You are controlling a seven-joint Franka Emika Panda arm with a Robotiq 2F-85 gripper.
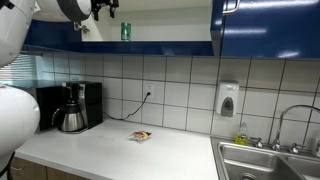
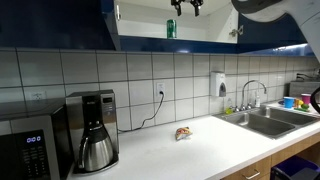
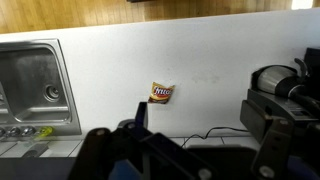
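My gripper [image 1: 104,9] is high up at the open cupboard shelf, left of a green cylindrical container [image 1: 126,31] standing there. In the second exterior view, the gripper [image 2: 187,9] shows at the top edge, close to that green container [image 2: 172,28]; whether they touch cannot be told. From above, the wrist view shows the dark fingers [image 3: 138,130] spread apart with nothing held between them. Far below, a small orange-and-red snack packet [image 3: 161,93] lies on the white counter [image 3: 215,65]. The green container does not show in the wrist view.
A coffee maker with a steel jug [image 2: 97,148] stands beside a microwave [image 2: 28,150]. The steel sink [image 1: 255,162] is further along the counter, under a soap dispenser [image 1: 227,98]. Blue cupboard fronts [image 1: 270,30] flank the shelf. Most of the counter is bare.
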